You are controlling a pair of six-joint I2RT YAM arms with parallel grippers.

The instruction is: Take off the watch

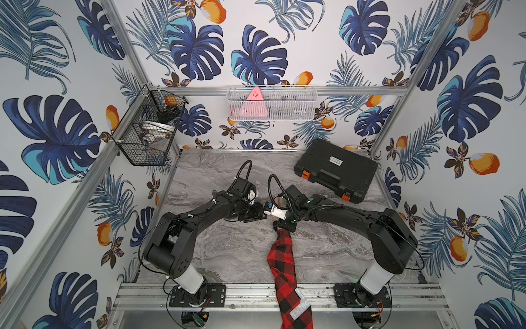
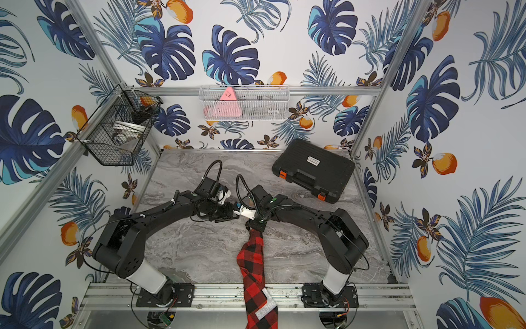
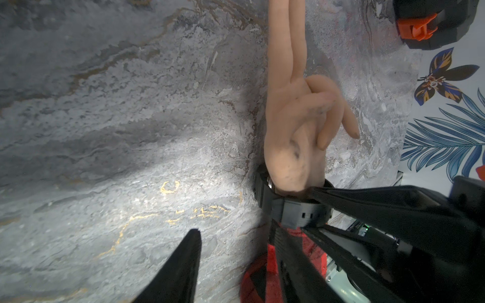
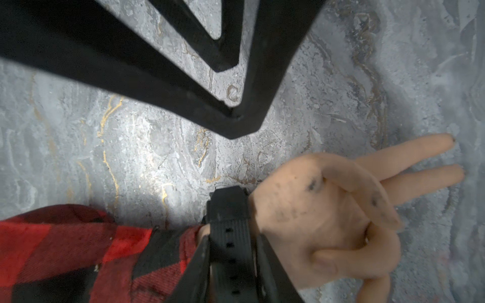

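A model hand [image 3: 293, 121] in a red-and-black plaid sleeve [image 1: 282, 263] lies at the table's centre, wearing a black watch [image 3: 298, 209] at the wrist. In the right wrist view the black strap [image 4: 229, 212] crosses the wrist beside the cuff. My right gripper is down at that strap, its fingertips on either side of it; whether they press on it I cannot tell. My left gripper stands open to the left of the hand and sleeve, nothing between its fingers.
A black case [image 1: 335, 170] lies at the back right of the marble table. A wire basket [image 1: 148, 142] hangs on the left wall and a white mesh basket [image 1: 290, 104] on the back rail. The table's left part is clear.
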